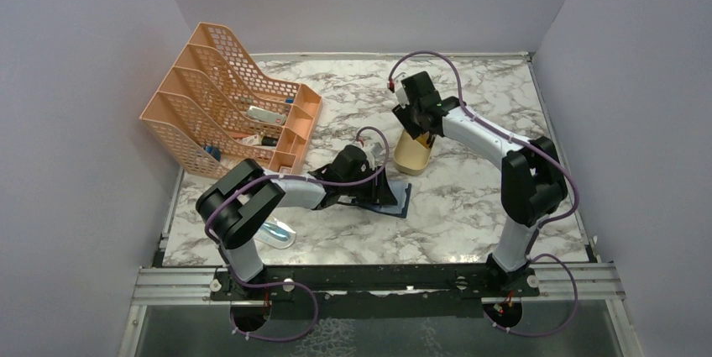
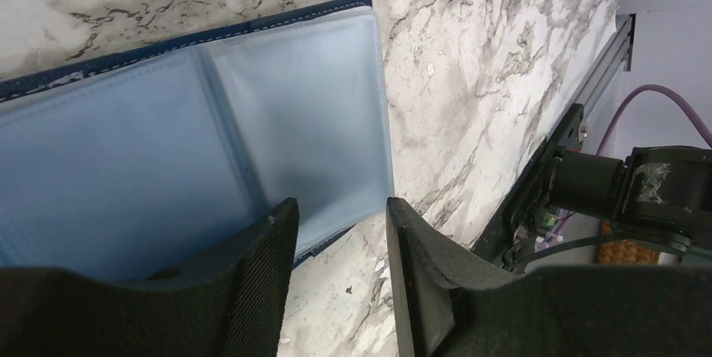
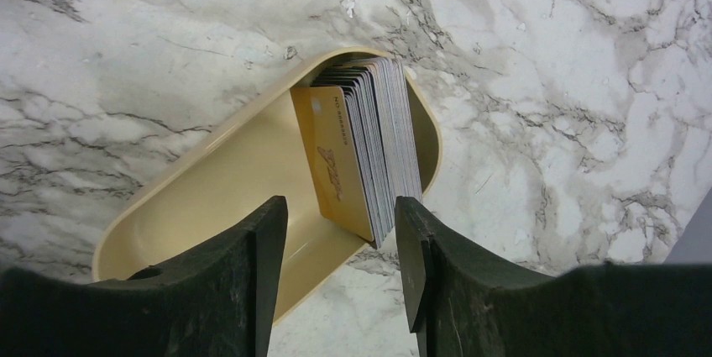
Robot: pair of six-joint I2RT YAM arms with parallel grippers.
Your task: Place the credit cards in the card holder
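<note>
The card holder [image 2: 311,113] lies open on the marble table, dark blue outside with clear bluish sleeves. My left gripper is over its near edge, fingers part open, with no card between the fingers; whether the fingertips touch the sleeve is unclear. A stack of cards [image 3: 395,134], a golden one in front, leans in one end of a cream oval tray [image 3: 201,197]. Above that tray my right gripper stands open, its fingers apart and nothing held. From the top view, the arms partly cover both the holder and the tray.
At the left stands an orange slotted rack [image 1: 306,113] with small items in it. A clear blister-like package [image 1: 275,233] lies near the left arm. Table space [image 1: 495,214] on the right is clear.
</note>
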